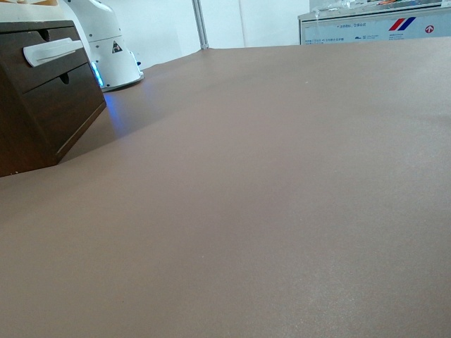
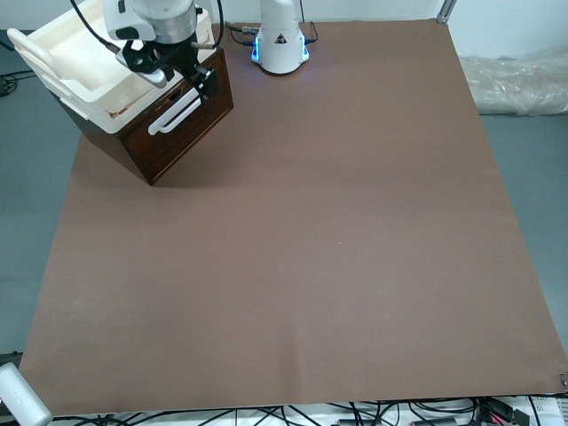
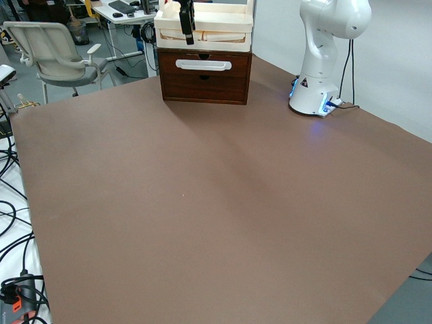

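Note:
The black gripper point(image 2: 202, 82) hangs at the end of the white arm at the upper left of the left view, over the white plastic bin point(image 2: 75, 62) on a dark wooden drawer box point(image 2: 151, 146). In the right view the gripper point(image 3: 187, 30) is in front of the bin point(image 3: 226, 37); whether its fingers are open or shut cannot be told. The box point(image 3: 202, 88) has a white handle point(image 3: 202, 65) on its front. The top view shows the box point(image 1: 42, 113) at the left edge, without the gripper.
The brown table point(image 2: 311, 248) is bare over most of its surface. The robot's white base point(image 2: 280, 49) stands at the back beside the box, with cables around it. Cables point(image 3: 13, 223) run along one edge outside the tabletop, and a chair point(image 3: 61, 61) stands beyond the table.

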